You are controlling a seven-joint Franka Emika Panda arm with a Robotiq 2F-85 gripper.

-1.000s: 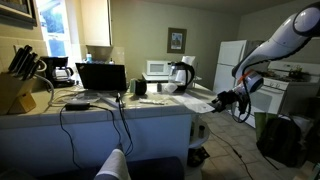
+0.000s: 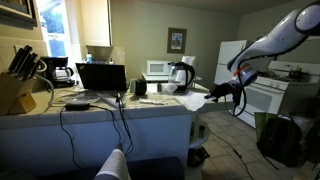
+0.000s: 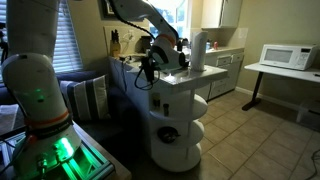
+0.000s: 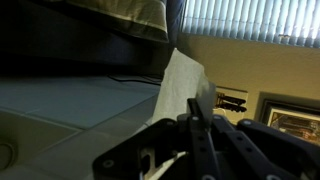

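Observation:
A thin white sheet point(image 4: 180, 88), paper or cloth, reaches up past the fingertips in the wrist view. My gripper is shut and appears to pinch the sheet at its near side; the exact grip is partly hidden by the dark fingers. In exterior view 1 the white sheet point(image 2: 192, 100) is at the right end of the counter, with my gripper point(image 2: 211, 97) beside its right edge. From the other side, the dark gripper point(image 3: 151, 76) is small and hard to make out at the counter.
The long counter point(image 2: 90, 112) carries a knife block point(image 2: 18, 88), a black box-shaped item point(image 2: 101, 77) and a dark mug point(image 2: 140, 87). A white stove point(image 2: 262, 98) stands behind the arm. Rounded shelves point(image 3: 178, 132) form the counter's end, with open floor point(image 3: 240, 135) beyond.
The gripper has risen slightly beside the counter's right end. The white sheet's right part has changed shape and seems lifted, while the other counter items have stayed put.

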